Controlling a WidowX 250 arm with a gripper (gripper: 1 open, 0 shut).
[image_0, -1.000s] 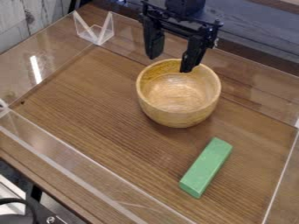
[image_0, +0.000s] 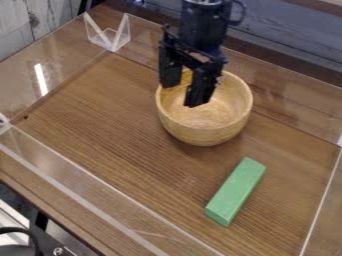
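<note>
My gripper (image_0: 187, 77) is open at the upper middle, its dark fingers hanging over the left half of a wide tan bowl (image_0: 221, 120). The bowl's own yellowish inner wall shows partly behind the gripper at the back left. A green rectangular block (image_0: 235, 190) lies on the wooden table at the lower right, apart from the bowl.
The wooden table (image_0: 94, 140) is clear to the left and front of the bowl. Clear plastic pieces show at the back left and at the left edge. The table's edge runs along the lower left, with a dark gap beyond it.
My gripper has come down and forward over the bowl's left side. The bowl and green block have not moved.
</note>
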